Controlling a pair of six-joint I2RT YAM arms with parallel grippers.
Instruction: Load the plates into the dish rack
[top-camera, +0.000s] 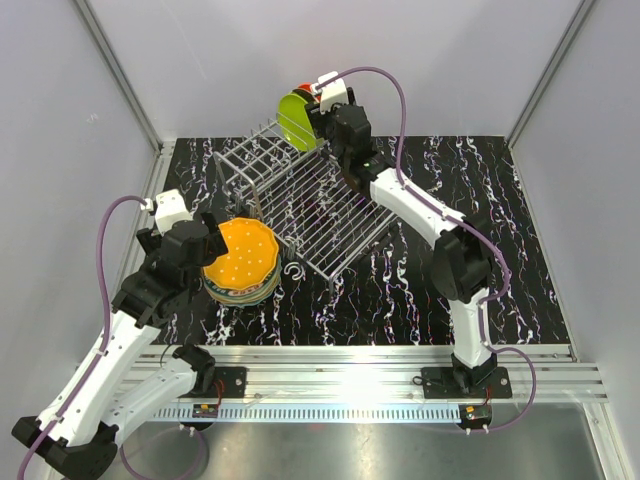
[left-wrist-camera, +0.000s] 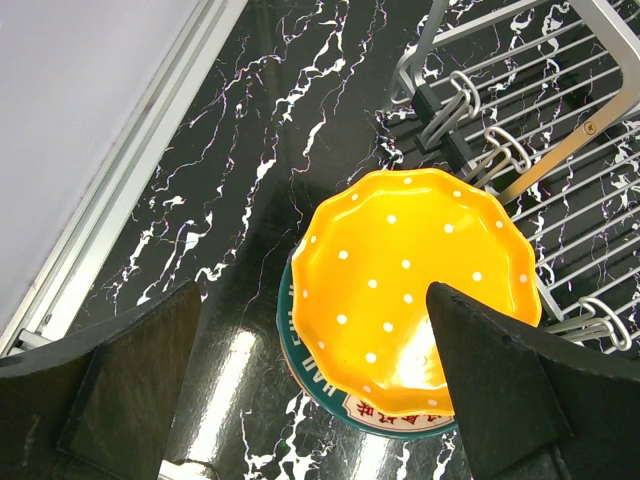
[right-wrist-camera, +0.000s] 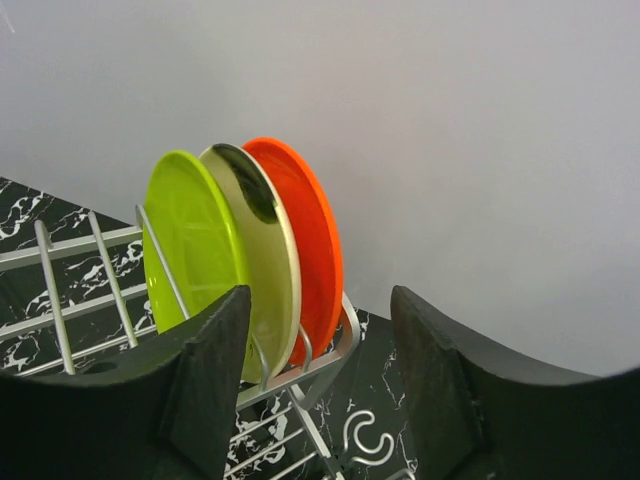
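Note:
A green plate (right-wrist-camera: 192, 235), a cream plate (right-wrist-camera: 268, 240) with a dark patch and an orange plate (right-wrist-camera: 312, 250) stand on edge, side by side, at the back end of the metal dish rack (top-camera: 325, 225). My right gripper is open near their edges, nothing gripped; part of the green plate lies behind its left finger. On the counter left of the rack, a stack of plates is topped by a scalloped yellow plate (left-wrist-camera: 410, 290) with white dots. Beneath it shows a dark green-rimmed plate (left-wrist-camera: 330, 390). My left gripper hangs open above the stack.
Most of the rack's wire slots are empty. Wire hooks (left-wrist-camera: 500, 150) stick out along the rack's side near the stack. Black marbled counter (top-camera: 470, 260) lies free to the right. Pale walls close in the back and sides.

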